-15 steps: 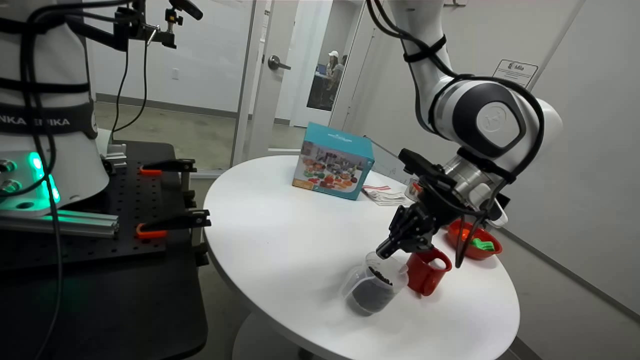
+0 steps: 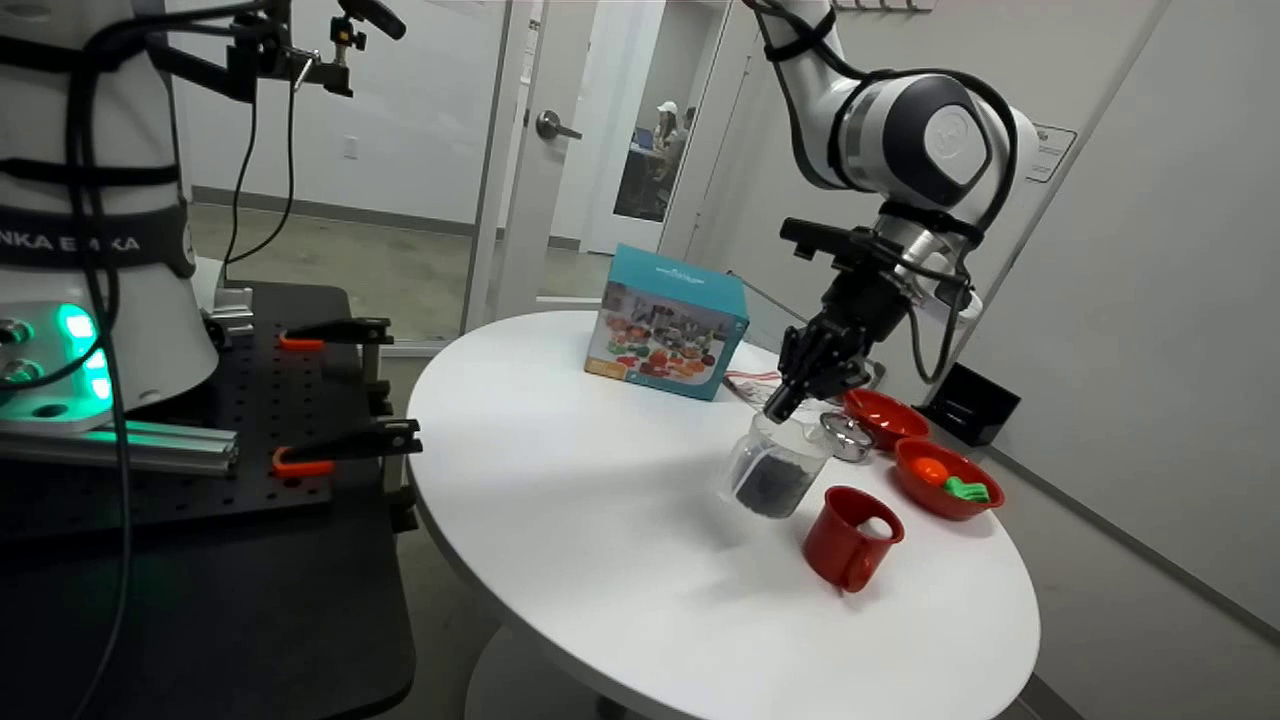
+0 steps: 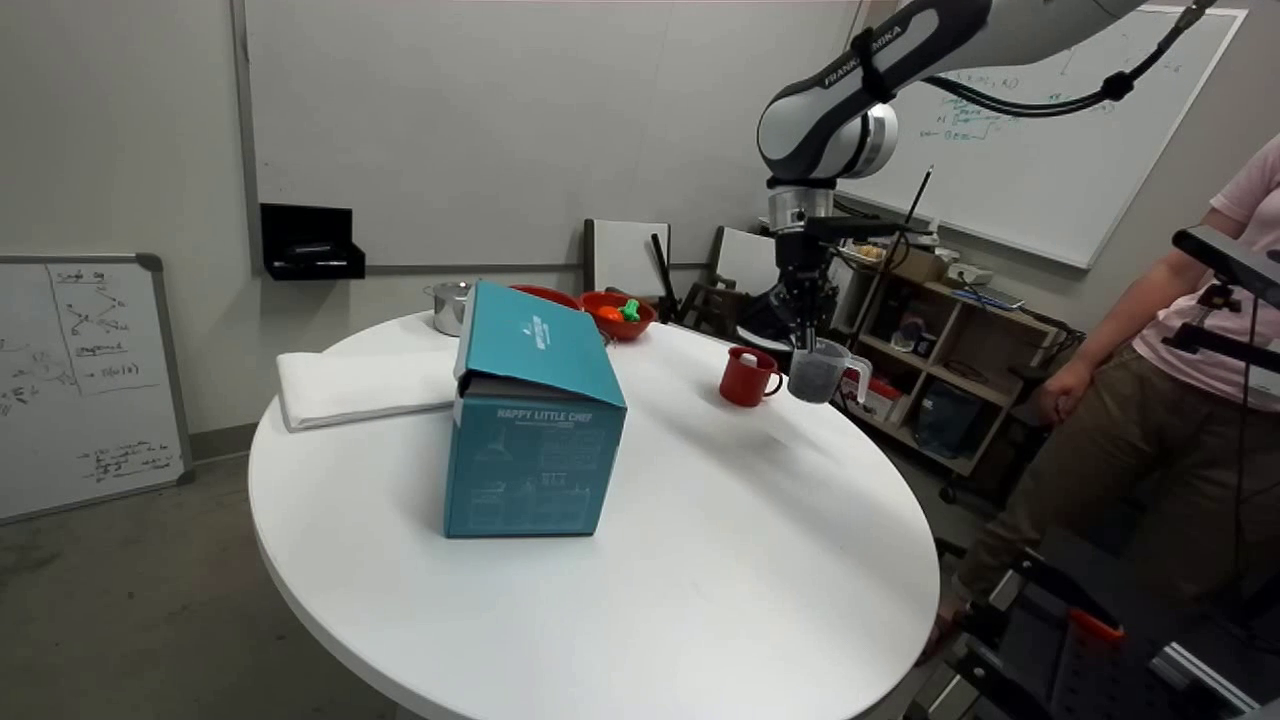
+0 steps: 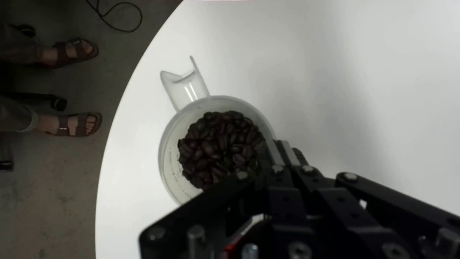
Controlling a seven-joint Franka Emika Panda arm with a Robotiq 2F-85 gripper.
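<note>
A clear measuring cup (image 2: 771,478) with a handle hangs above the white table, partly filled with dark beans. My gripper (image 2: 780,406) is shut on its thin rim. In the wrist view the fingers (image 4: 288,151) pinch the rim on the side away from the handle, and the coffee beans (image 4: 220,149) lie inside the cup. A red mug (image 2: 849,540) stands on the table close to the cup, with something white in it. Exterior view 2 has the cup (image 3: 818,372) just right of the mug (image 3: 746,377).
Red bowls, one with toy food (image 2: 933,472), and a metal lid (image 2: 847,437) stand beyond the mug. A teal box (image 2: 667,322) occupies another part of the white table (image 2: 564,480). Its middle is clear. A person (image 3: 1164,348) stands at the right in exterior view 2.
Gripper and measuring cup have moved up and away from exterior view 1, past the red mug's side. The cup was lower, nearer the table's front edge. The mug has not moved.
</note>
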